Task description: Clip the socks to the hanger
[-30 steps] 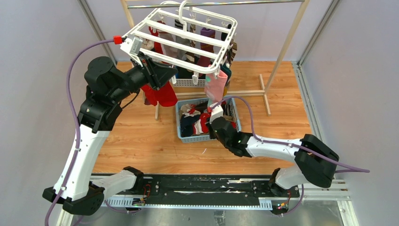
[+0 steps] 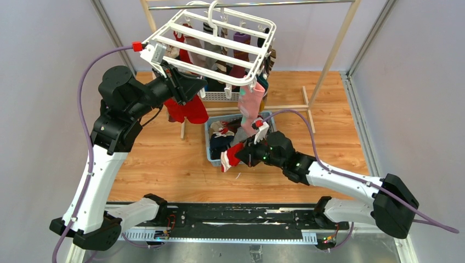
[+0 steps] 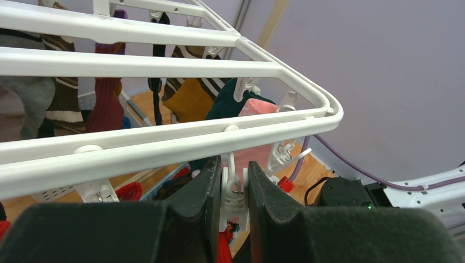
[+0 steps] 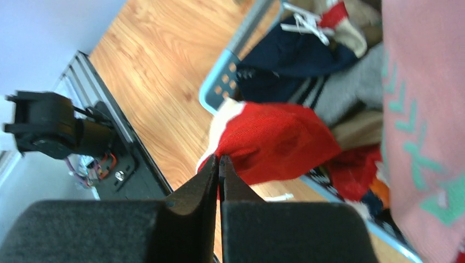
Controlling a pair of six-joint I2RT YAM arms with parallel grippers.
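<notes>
The white hanger [image 2: 211,67] hangs on the rack's bar, with socks clipped along it. In the left wrist view, my left gripper is shut on a white clip [image 3: 234,200] under the hanger's near bar. A neighbouring clip [image 3: 282,153] to its right carries a pink sock [image 2: 250,101] with green marks. My right gripper [image 2: 240,157] is shut on a red sock [image 4: 268,139] with a white end, seen at its fingertips in the right wrist view. That sock is held up at the near side of the sock basket.
A blue basket [image 2: 209,145] of loose socks stands on the floor under the hanger. A red sock [image 2: 194,111] hangs below my left arm. The rack's wooden leg [image 2: 329,57] rises at the right; floor in front of the basket is clear.
The right gripper has lifted the red-and-white sock from the basket and carried it toward the basket's near side. Its arm has shifted, while the left arm has stayed put.
</notes>
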